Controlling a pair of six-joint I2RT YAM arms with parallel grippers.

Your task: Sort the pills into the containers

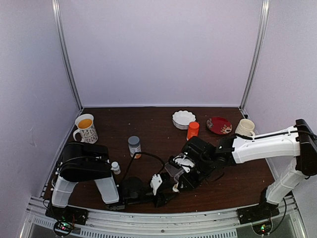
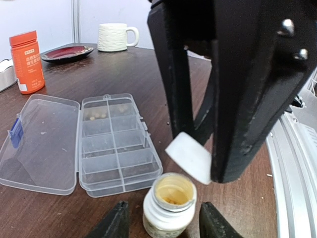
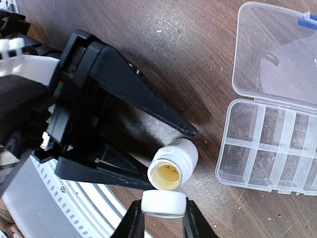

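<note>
An uncapped white pill bottle (image 2: 168, 210) stands on the table, its yellowish contents showing through the mouth. My left gripper is part open around that bottle (image 3: 184, 150); a gap shows beside the upper finger. Just past the bottle mouth, my right gripper is shut on a white cap (image 2: 189, 157), held clear of the bottle. Beside them lies the clear pill box (image 2: 119, 148), lid folded open. Some pale pills (image 2: 99, 113) sit in a far compartment; the near compartments look empty. Arms cover most of the box in the top view.
A small white bottle (image 1: 115, 167) and a grey-lidded bottle (image 1: 134, 147) stand left of centre. Farther back are an orange bottle (image 1: 192, 130), a white bowl (image 1: 184, 119), a red plate (image 1: 219, 125) and two mugs. The back left of the table is mostly clear.
</note>
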